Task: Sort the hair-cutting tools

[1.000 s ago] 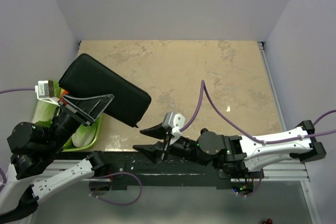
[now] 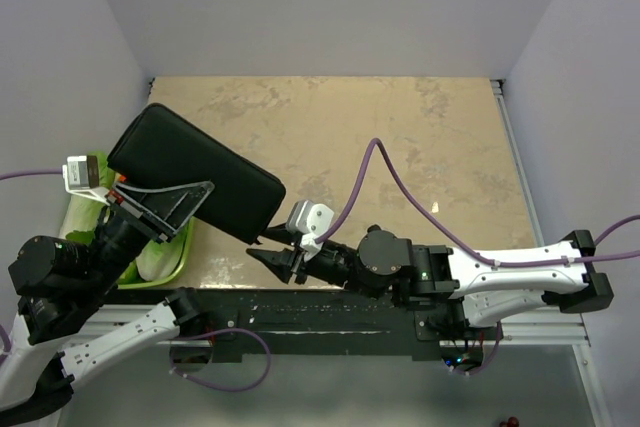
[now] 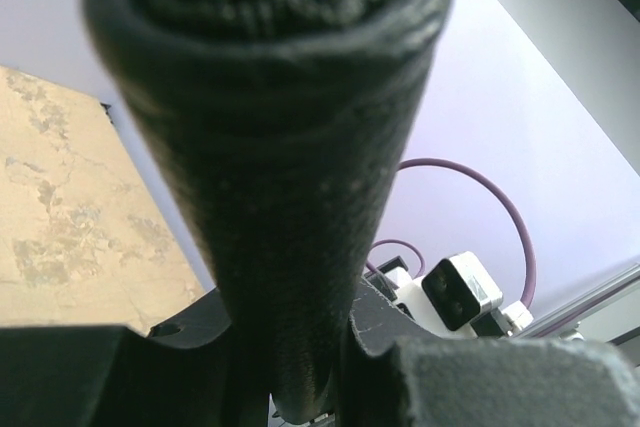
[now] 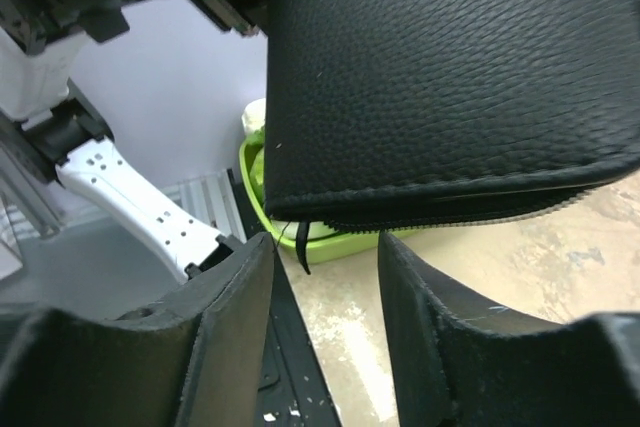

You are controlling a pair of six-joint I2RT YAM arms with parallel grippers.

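A black zippered case [image 2: 195,167] is held up at the left of the top view by my left gripper [image 2: 175,209], shut on it; in the left wrist view its dark body [image 3: 270,147] fills the middle, between the fingers. My right gripper [image 2: 270,252] stands open at the case's lower right corner. In the right wrist view the case [image 4: 450,77] hangs just above the open fingertips, with a zip along its lower edge and a dark tab [image 4: 303,242] hanging down between the fingers.
A green basin [image 2: 178,262] with vegetable-like items sits at the left, under the case and left arm. The beige tabletop [image 2: 390,127] is otherwise clear, bounded by grey walls.
My right gripper has moved up and left to the case's lower corner. The left gripper and case shifted slightly left.
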